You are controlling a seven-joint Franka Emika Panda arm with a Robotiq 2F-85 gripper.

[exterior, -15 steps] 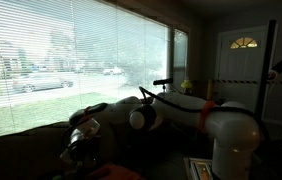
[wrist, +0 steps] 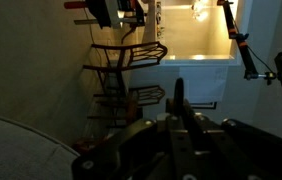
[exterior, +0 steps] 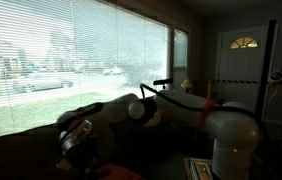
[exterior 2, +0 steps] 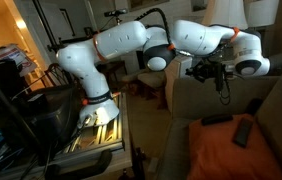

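In exterior view 2 my gripper (exterior 2: 209, 71) hangs in front of the grey couch back, above and behind a red cushion (exterior 2: 231, 158). Two dark, remote-like objects lie near each other: a long one (exterior 2: 217, 119) at the cushion's far edge and another (exterior 2: 243, 131) on its right part. Below in the wrist view, the gripper's dark parts frame a narrow dark object (wrist: 178, 96) that sticks up between them. The fingers look shut on it, though dim light hides what it is. Exterior view 1 shows the gripper (exterior: 77, 158) only as a dark shape low by the couch.
The couch back (exterior 2: 186, 100) rises close behind the gripper. A wooden-topped stand (exterior 2: 106, 135) is near the arm's base. Chairs (wrist: 121, 60) and a bright doorway appear sideways in the wrist view. A window with blinds (exterior: 71, 60) is behind the couch.
The wrist end of the arm has shifted slightly left and down in exterior view 1. The surroundings look the same.
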